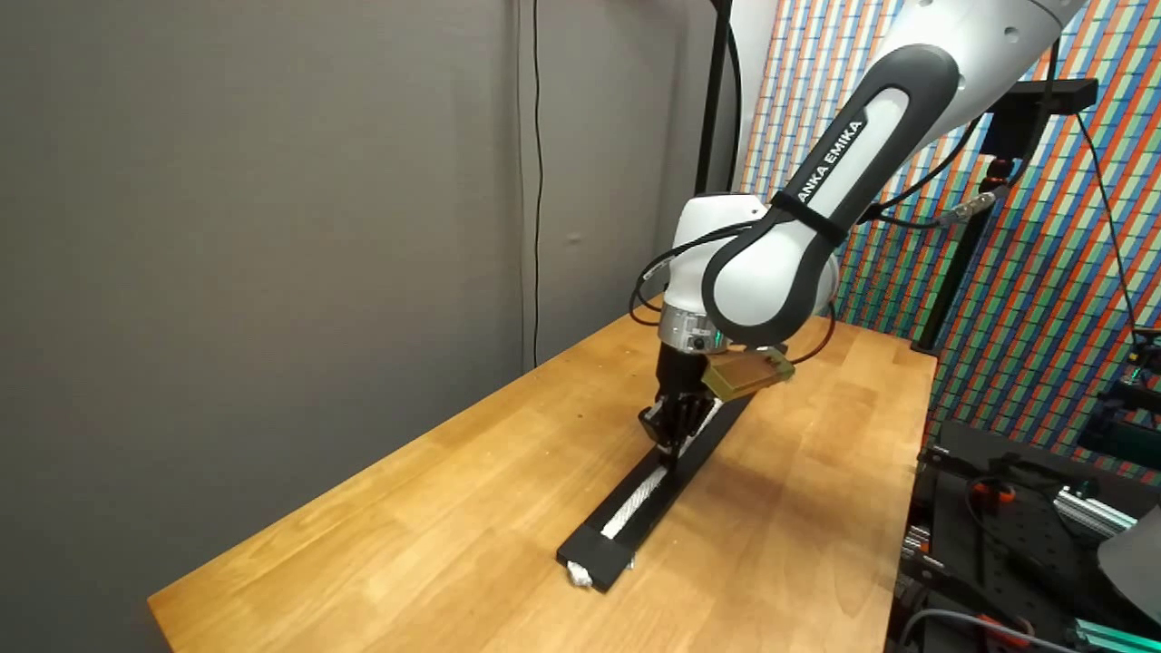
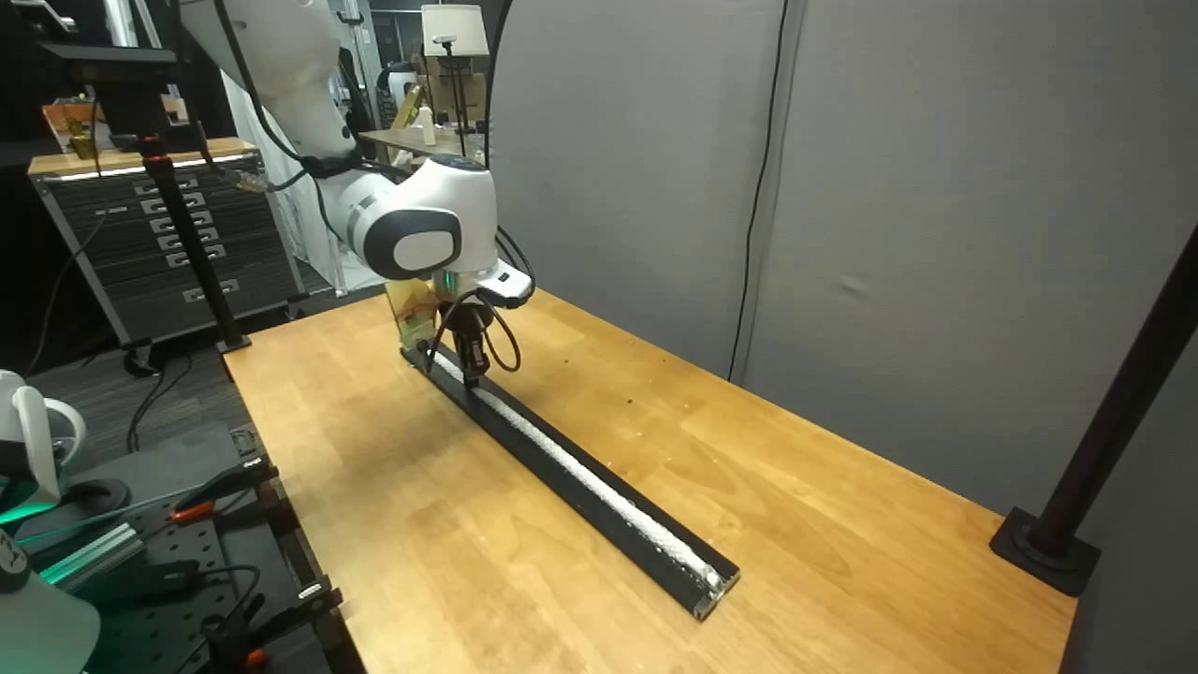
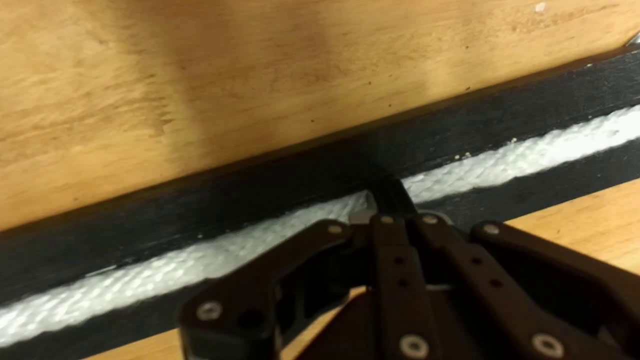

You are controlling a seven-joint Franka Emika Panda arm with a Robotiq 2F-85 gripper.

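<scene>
A white braided rope [image 3: 168, 270] runs along the slot of a long black channel [image 2: 562, 472] lying flat on the wooden table. In the wrist view my gripper is shut, its fingertips over the rope's line and hiding a short stretch of it. Whether the tips touch or pinch the rope cannot be made out. From exterior view 1 the gripper [image 1: 669, 457] points straight down at the channel, nearer its front end, where a bit of rope [image 1: 579, 573] sticks out. The rope lies inside the slot on both sides of the fingers.
The wooden table [image 1: 435, 511] is bare on both sides of the channel. A grey wall panel [image 2: 966, 225] borders one long side. A black post [image 2: 1061, 522] stands at a table corner, and clutter with cables fills a black cart [image 2: 202, 562] beside the table.
</scene>
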